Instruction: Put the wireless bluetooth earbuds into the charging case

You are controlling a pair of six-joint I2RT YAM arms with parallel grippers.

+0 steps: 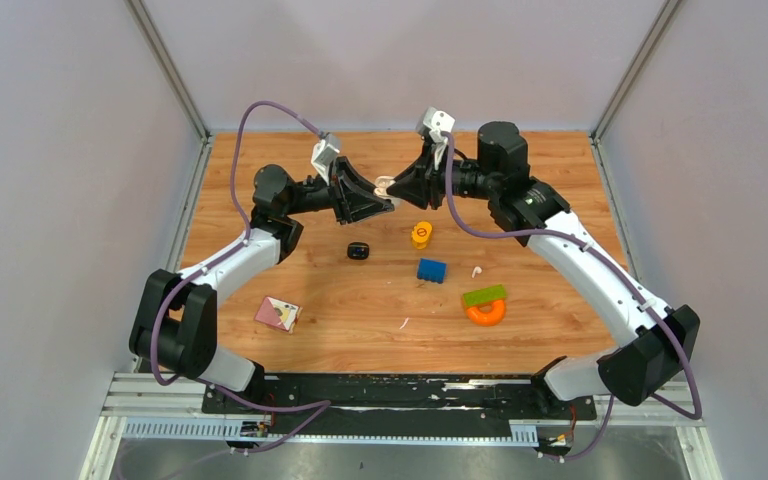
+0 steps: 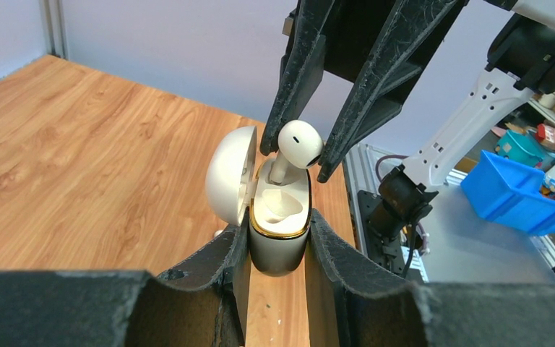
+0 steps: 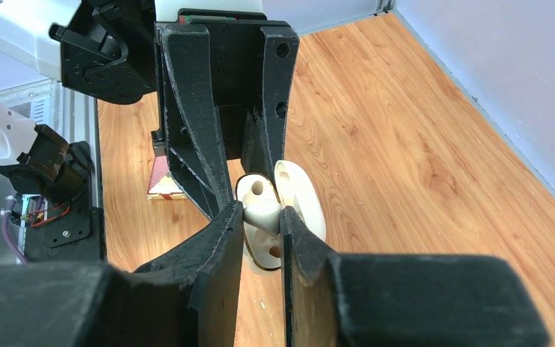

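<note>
The white charging case, lid open, is held upright by my left gripper, whose fingers close round its body. My right gripper is shut on a white earbud, which in the left wrist view has its stem down at the case's cavity; whether it is seated I cannot tell. Both grippers meet above the middle of the table. A second small white earbud lies on the wood to the right.
A black oval object, yellow toy, blue block, green block, orange ring and pink card box lie on the table.
</note>
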